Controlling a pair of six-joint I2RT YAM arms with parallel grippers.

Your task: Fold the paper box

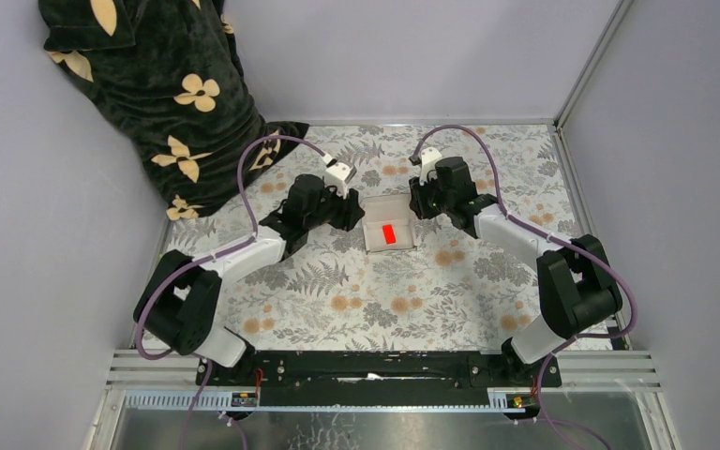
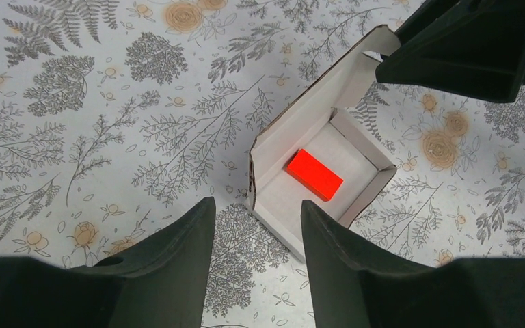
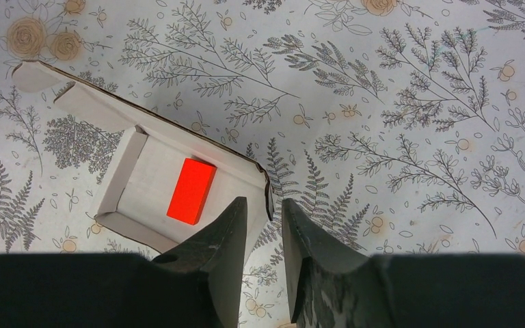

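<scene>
The white paper box [image 1: 377,240] sits at the table's centre, its long back flap [image 2: 301,113] raised with end tabs. A red block [image 1: 389,233] lies inside it. My left gripper [image 1: 354,212] stands open beside the box's left, nothing between its fingers; in its wrist view the box is ahead of both fingertips [image 2: 253,205]. My right gripper [image 1: 414,201] is at the box's back right corner. In the right wrist view its fingers [image 3: 229,246] are part open, one either side of the line of the raised flap's near end [image 3: 268,188].
A dark green flowered cloth [image 1: 187,112] hangs over the back left. The patterned table [image 1: 366,300] is clear around the box, with walls on the sides and back.
</scene>
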